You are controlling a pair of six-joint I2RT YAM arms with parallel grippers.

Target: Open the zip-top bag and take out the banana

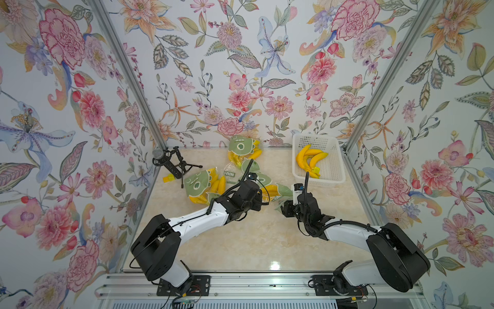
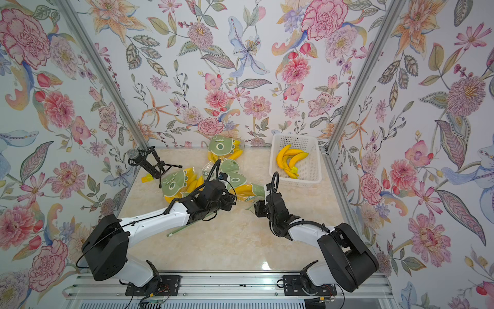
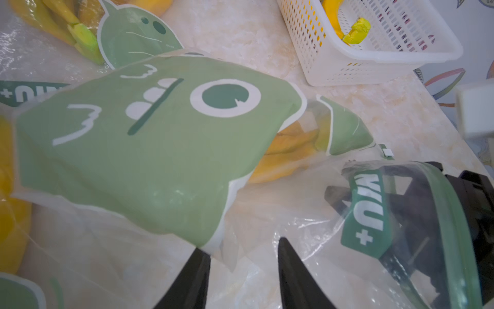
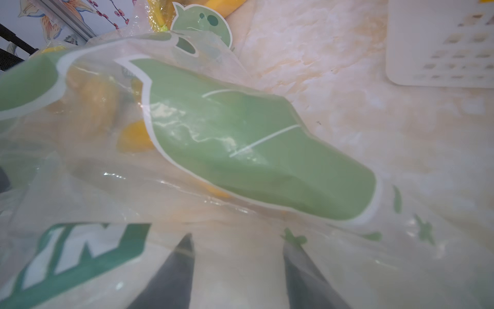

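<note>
A clear zip bag with green printed panels (image 3: 149, 134) holds bananas (image 3: 285, 149); it lies at mid table beneath both grippers. My left gripper is over the bag's near side, fingers part open, the film just ahead. My right gripper is at the bag's right end, fingers part open and seen blurred through the clear film, which rises over it in the left wrist view. I cannot tell whether either grips film.
A white basket (image 1: 334, 154) with bananas stands back right. More bagged bananas (image 1: 241, 144) lie at the back and left. A black tripod-like stand (image 1: 175, 167) is back left. The front table is clear.
</note>
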